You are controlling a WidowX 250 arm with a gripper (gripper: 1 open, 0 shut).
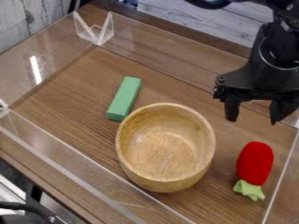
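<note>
My black gripper (pixel 250 108) is at the right, above and behind a red object with a green leafy end (pixel 254 164), which lies on the wooden table right of a round wooden bowl (pixel 163 179). The fingers are apart and the gripper is open, with nothing seen between them.
A green block (pixel 124 99) lies left of the bowl. A clear plastic piece (pixel 93 26) stands at the back left. The front left of the table (pixel 59 122) is mostly bare.
</note>
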